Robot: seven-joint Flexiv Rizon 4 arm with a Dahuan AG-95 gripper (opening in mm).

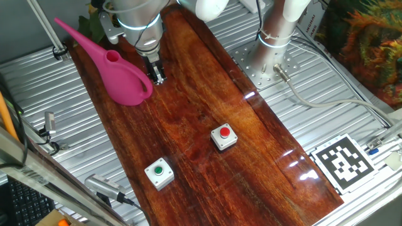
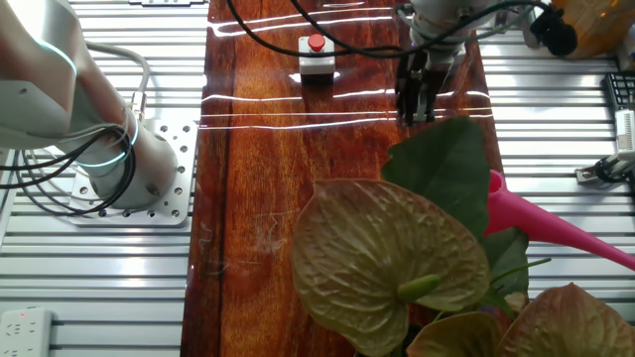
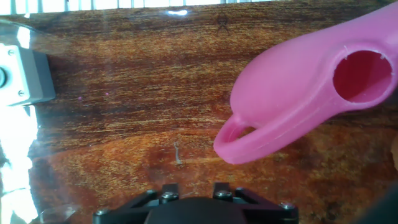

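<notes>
A pink watering can stands on the wooden board, its long spout pointing to the upper left in exterior view 1. My gripper hangs just right of the can's looped handle, apart from it as far as I can see. In the wrist view the handle and round filler opening of the can lie ahead and to the right of my gripper. Its two fingertips are spaced apart, with nothing between them. Leaves hide most of the can in exterior view 2, leaving part of its pink spout visible.
A red-button box and a green-button box sit on the board. A leafy plant stands near the can. Bare wood lies between my gripper and the boxes. A marker board lies at the right.
</notes>
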